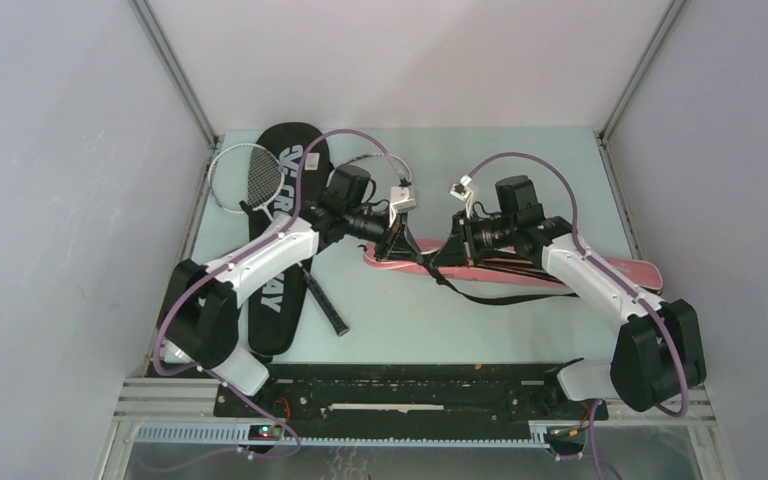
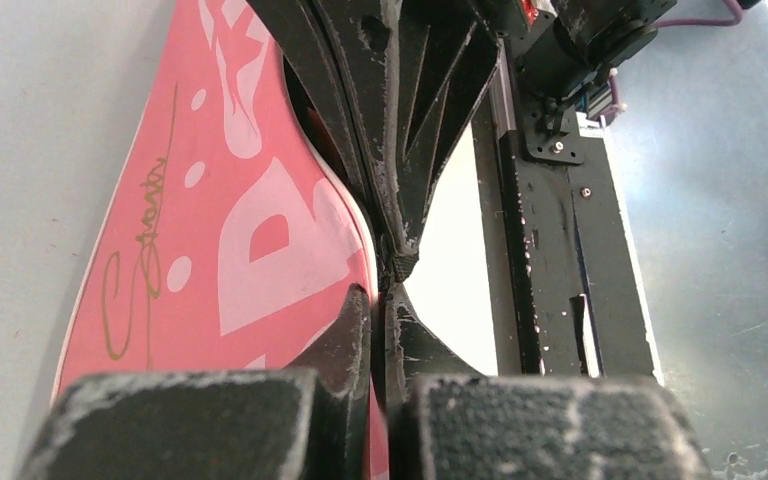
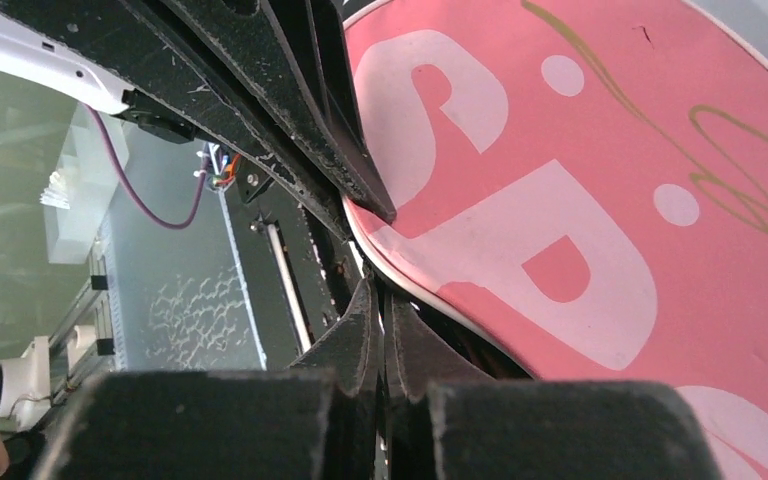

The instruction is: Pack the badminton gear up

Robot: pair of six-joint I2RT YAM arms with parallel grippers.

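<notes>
A long pink racket bag (image 1: 580, 270) lies across the right half of the table, a dark opening along its side. In the top view my left gripper (image 1: 421, 256) and right gripper (image 1: 432, 264) meet at the bag's left part. The left wrist view shows the left gripper shut, the pale-piped edge of the pink bag (image 2: 210, 200) running between its fingers. Beside the rim of the same bag (image 3: 580, 190), the right gripper is shut in its wrist view; whether it pinches the zipper or its pull is too dark to make out.
A black strap (image 1: 500, 299) trails in front of the bag. At the left lie a black racket cover (image 1: 278, 315) and a white-framed racket (image 1: 230, 205) with a dark handle (image 1: 327, 305). Another racket head (image 1: 390, 157) shows behind the left arm. The front middle of the table is clear.
</notes>
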